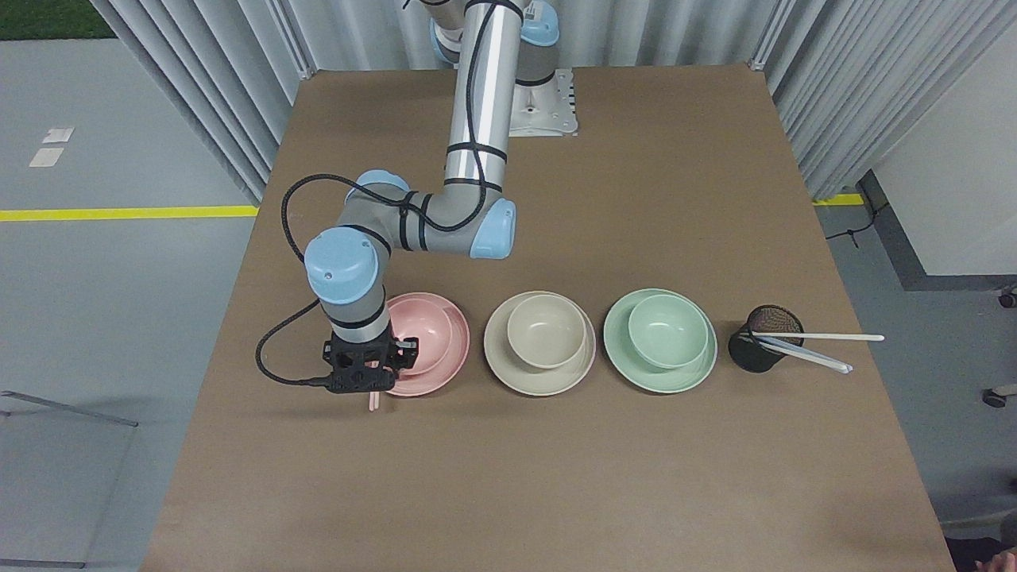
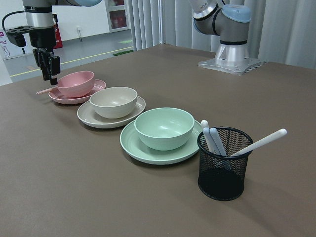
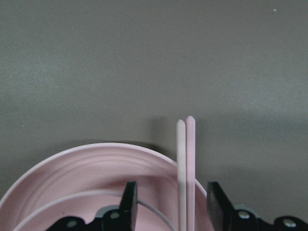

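Observation:
My gripper hangs over the front-left of the pink plate (image 3: 96,163), fingers apart, with two pale pink chopsticks (image 3: 190,149) lying on the plate between and below them, their tips past the rim. In the left view the gripper (image 2: 51,79) is just above the chopsticks (image 2: 44,91) beside the pink bowl (image 2: 76,85). A cream bowl (image 1: 546,330) on its plate sits in the middle, a green bowl (image 1: 667,330) on its plate to the right.
A black mesh cup (image 2: 221,182) holding several white and pale sticks stands at the right. The front of the table (image 1: 543,486) is bare. The robot base (image 2: 232,64) is at the back.

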